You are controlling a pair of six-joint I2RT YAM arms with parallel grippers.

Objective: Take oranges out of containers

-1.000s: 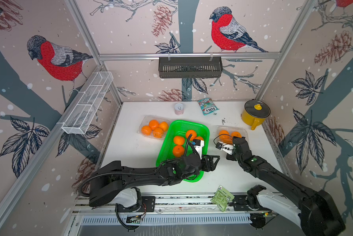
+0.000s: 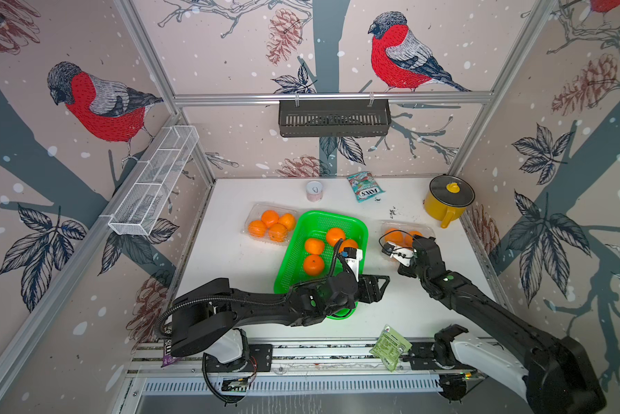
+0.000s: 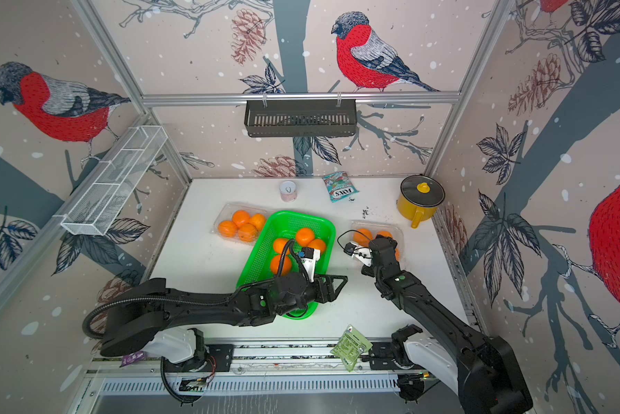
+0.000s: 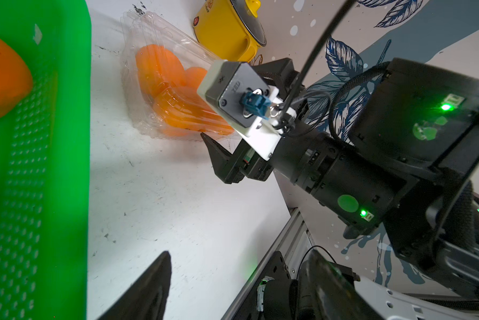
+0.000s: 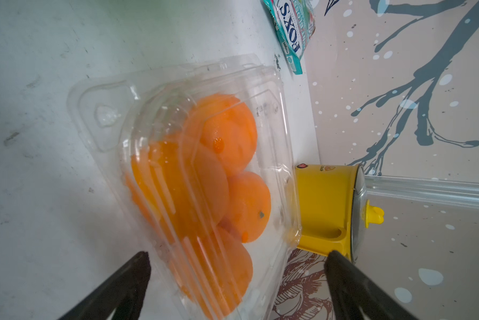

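Observation:
A clear plastic container (image 5: 276, 133) with several oranges (image 5: 244, 205) inside stands at the right of the table; clear plastic lies over part of the fruit. My right gripper is open, its fingers framing the near end of this container, nothing gripped. Farther left, a second clear container (image 2: 248, 224) holds several oranges (image 2: 269, 218). Between the two stands a green basket (image 2: 360, 224) with several oranges (image 2: 314, 264) in it. My left gripper (image 2: 376, 288) reaches across the basket's front; its fingers (image 4: 146, 290) are apart over bare table, with nothing between them.
A yellow pot (image 2: 446, 205) with a dark lid stands at the back right. A FOX'S bag (image 2: 365, 186) and a small cup (image 2: 314, 190) lie toward the back. A green packet (image 2: 390, 347) rests at the front edge. Table in front and to the left of the basket is otherwise clear.
My left arm has shifted slightly to the right. The right gripper has come a little nearer the right container, now hiding more of its oranges. No orange has visibly moved.

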